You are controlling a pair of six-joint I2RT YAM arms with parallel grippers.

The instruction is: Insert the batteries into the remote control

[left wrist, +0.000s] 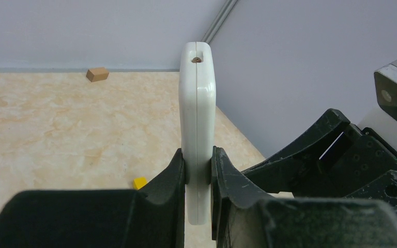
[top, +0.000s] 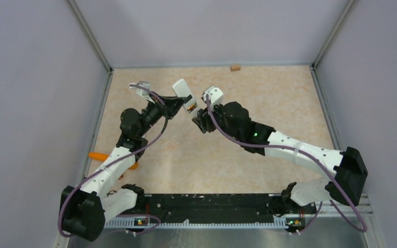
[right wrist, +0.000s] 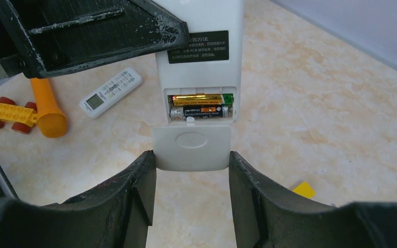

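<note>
A white remote control [left wrist: 197, 103] is raised off the table, my left gripper closed around its sides. Its open battery compartment faces my right wrist camera, where a gold-and-green battery [right wrist: 201, 99] and a black one [right wrist: 201, 111] lie side by side. Pinched between the fingertips of my right gripper is the white battery cover [right wrist: 191, 147]. The cover's tabbed edge is just below the compartment; whether it touches the remote I cannot tell.
Another white remote [right wrist: 110, 92] lies on the table near an orange object [right wrist: 48, 106] and a yellow toy car [right wrist: 10, 112]. A brown block [top: 235, 67] sits at the back edge. A small yellow block [right wrist: 304, 189] is on the table. Much of the tabletop is clear.
</note>
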